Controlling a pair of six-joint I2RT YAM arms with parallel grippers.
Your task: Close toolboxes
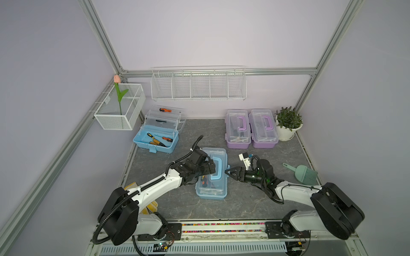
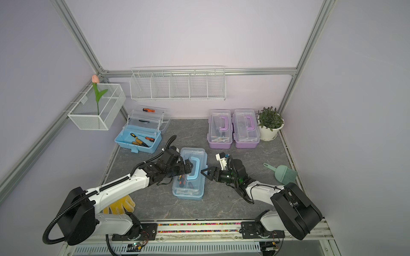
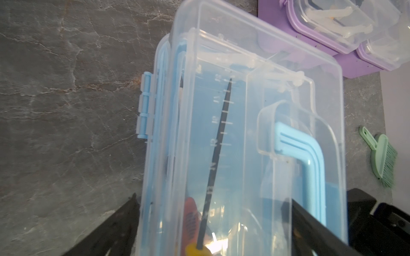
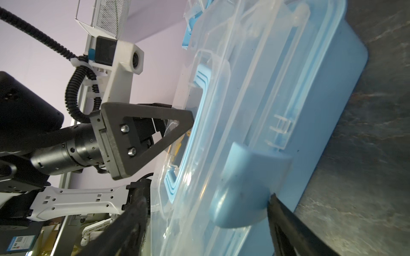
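Note:
A blue toolbox [image 1: 211, 187] with clear lid down and tools inside stands front centre. My left gripper [image 1: 208, 167] is open over its left part, against the lid beside the blue handle [image 2: 196, 168]. My right gripper [image 1: 229, 171] is open at the box's right side, its fingers around the blue latch [image 4: 249, 185]; whether that latch is fastened I cannot tell. Back left, a second blue toolbox [image 1: 149, 137] stands open with screwdrivers in it. Two purple toolboxes [image 1: 237, 138] stand at the back right with lids down.
A potted plant [image 1: 288, 121] is at the back right, a green brush and dustpan [image 1: 305, 175] at the right edge, yellow gloves [image 2: 121, 204] at the left front. A wire basket [image 1: 119, 119] hangs on the left wall. The floor between the rear boxes is clear.

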